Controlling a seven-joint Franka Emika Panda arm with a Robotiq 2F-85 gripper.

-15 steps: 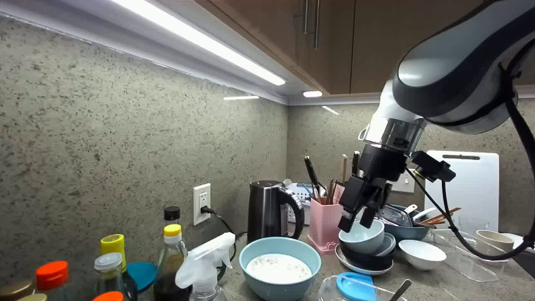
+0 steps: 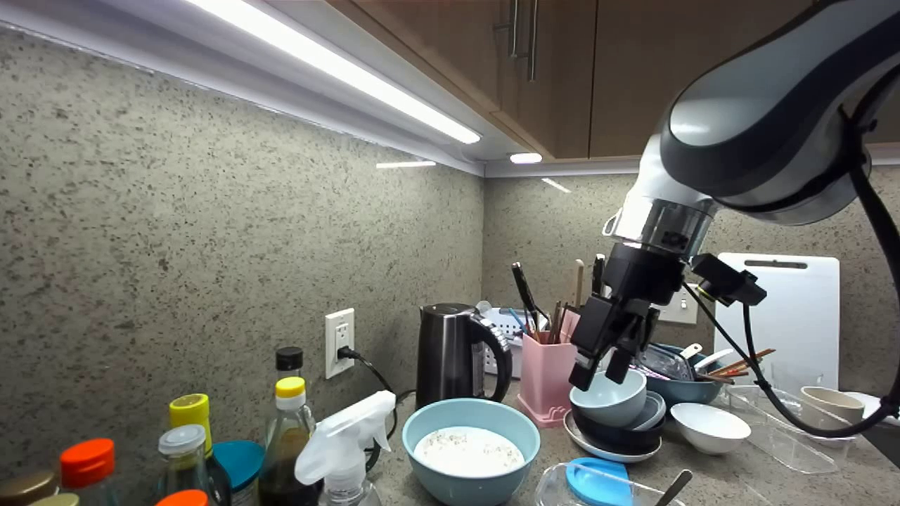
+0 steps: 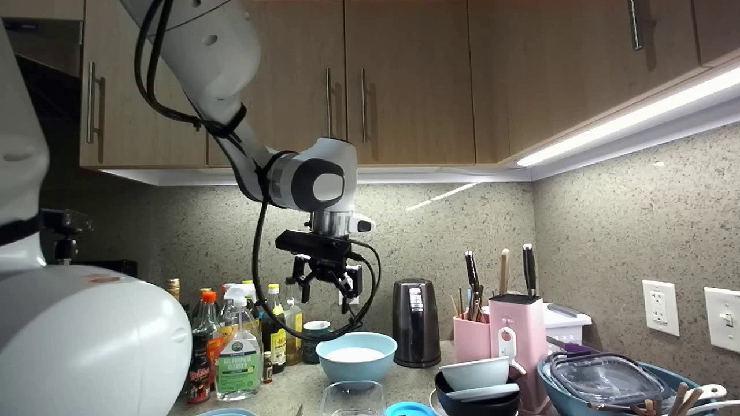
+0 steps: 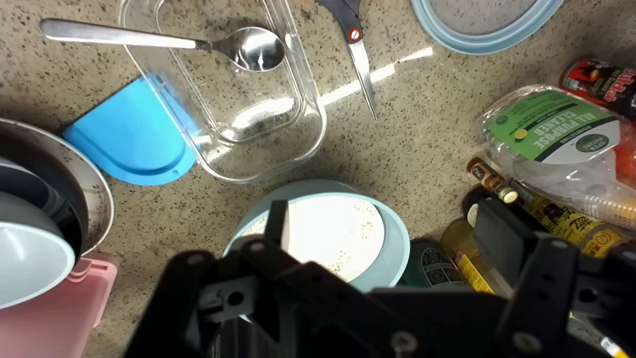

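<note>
My gripper is open, its two black fingers wide apart and nothing between them. In exterior view 2 the gripper (image 3: 326, 281) hangs in the air above the counter. A light-blue bowl (image 4: 394, 262) with white, speckled contents lies beneath it in the wrist view, partly hidden by one finger. A clear rectangular container (image 4: 316, 134) sits beside the bowl, with a metal spoon (image 4: 257, 50) across it. A blue lid (image 4: 132, 140) lies partly under that container's edge. Scissors (image 4: 362, 65) rest on the bare counter.
Several bottles, among them a spray cleaner (image 3: 237, 364), stand to one side. A black kettle (image 3: 416, 322), a pink knife block (image 3: 520, 340) and stacked bowls (image 2: 609, 400) crowd the other side. Cabinets (image 3: 409, 83) hang overhead. Some counter between container and cleaner is bare.
</note>
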